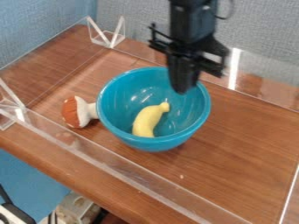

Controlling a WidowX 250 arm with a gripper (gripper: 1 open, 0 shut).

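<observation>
A teal bowl [124, 125] stands on the wooden table, with a yellow banana-like toy [149, 120] lying inside it. Above the bowl's back right part hangs my black gripper [184, 80], blurred, apart from the toy; it looks shut, with nothing visible between its fingers. A red and white mushroom-like toy [79, 112] lies just left of the bowl.
Clear plastic rails and triangular brackets edge the wooden table [222, 175]. A grey wall [268, 44] stands at the back. The table's right half is clear.
</observation>
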